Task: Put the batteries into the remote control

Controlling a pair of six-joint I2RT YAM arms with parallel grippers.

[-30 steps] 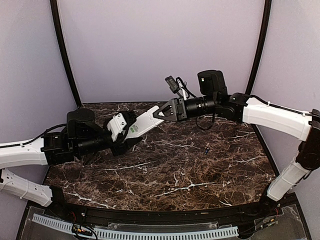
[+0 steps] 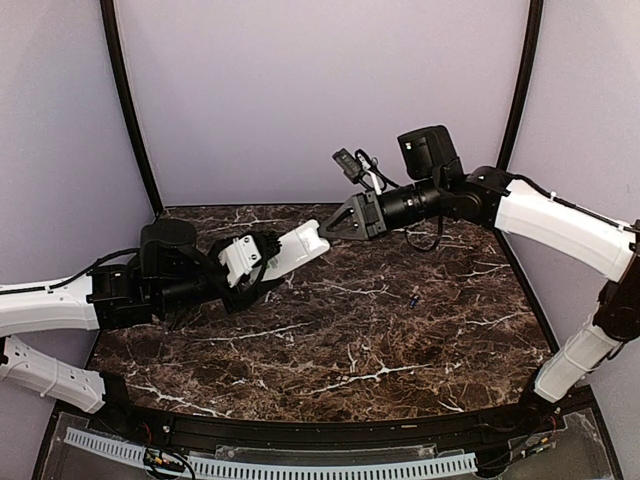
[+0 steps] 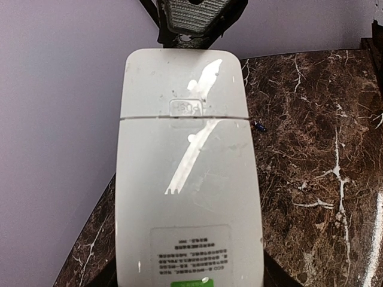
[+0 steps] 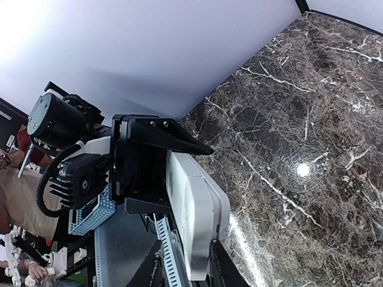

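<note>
A white remote control [image 3: 191, 173] is held in the air, tilted, with my left gripper [image 2: 266, 266] shut on its near end. Its back faces up in the left wrist view. A seam crosses it below the battery cover [image 3: 183, 84], which lies flush, with a PUSH mark at the seam. My right gripper stands partly open at the remote's far end, its fingertips [image 4: 154, 254] apart; whether they touch the casing I cannot tell. A small dark blue object [image 2: 413, 300], perhaps a battery, lies on the table. The inside of the compartment is hidden.
The dark marbled table [image 2: 330, 340] is otherwise bare, with free room below and to the right of both grippers. Pale walls [image 2: 330, 100] stand behind and at the sides. A white slotted rail [image 2: 270, 469] runs along the front edge.
My right gripper has moved slightly back from the remote's end. The remote has turned a little in my left gripper's hold, and its green label shows less from above.
</note>
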